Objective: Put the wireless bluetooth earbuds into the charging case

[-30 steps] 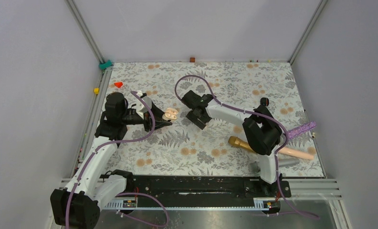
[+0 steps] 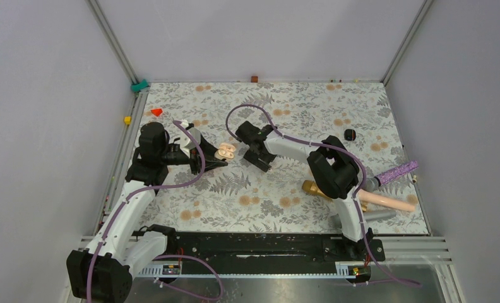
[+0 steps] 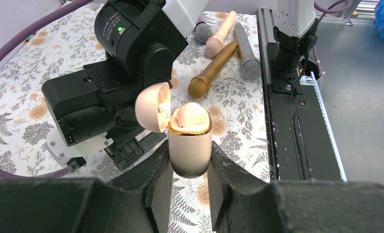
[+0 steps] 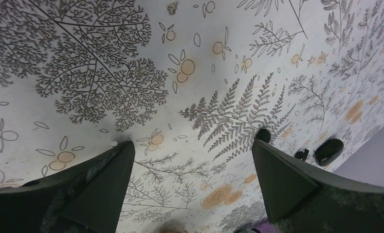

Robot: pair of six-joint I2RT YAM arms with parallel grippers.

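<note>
My left gripper is shut on a cream charging case [image 3: 190,150] with a gold band and its lid [image 3: 151,107] standing open; a cream piece fills the top of the body, and I cannot tell how many earbuds sit there. In the top view the case [image 2: 225,151] is left of centre. Right of it, my right gripper [image 2: 258,159] is pointed down low over the cloth. In the right wrist view its fingers stand open, with small black tips and only patterned cloth between them; no earbud is distinguishable there.
Several microphones, including a gold one [image 2: 314,188] and a purple one [image 2: 396,172], lie at the right. A small black object [image 2: 350,134] is at the back right, a red piece [image 2: 156,112] at the back left. The cloth's front middle is clear.
The right arm's elbow has shifted left and toward the back, and its wrist has moved slightly left. The left arm and the case look unchanged.
</note>
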